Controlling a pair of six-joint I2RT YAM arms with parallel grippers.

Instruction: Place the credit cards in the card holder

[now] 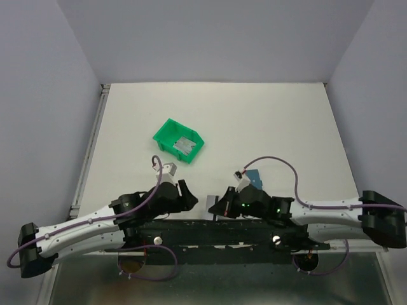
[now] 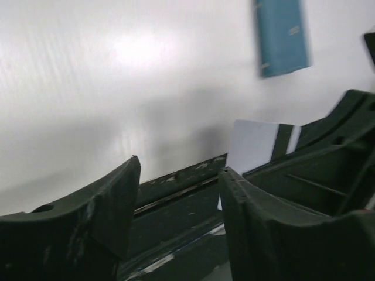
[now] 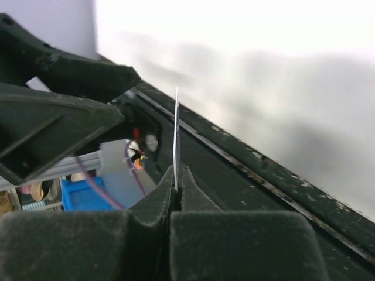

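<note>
A white card with a dark stripe is pinched in my right gripper, near the table's front edge. Seen edge-on in the right wrist view, the card stands upright between closed fingertips. My left gripper is open, a clear gap between its fingers; the card is just past its right finger, apart from it in the top view. Farther back is a green open holder with a greyish card inside. A flat blue card-like piece lies on the table behind the right arm.
Dark rail runs along the front of the white table, beneath both grippers. The table's middle and back right are bare. High grey walls stand at the back and sides.
</note>
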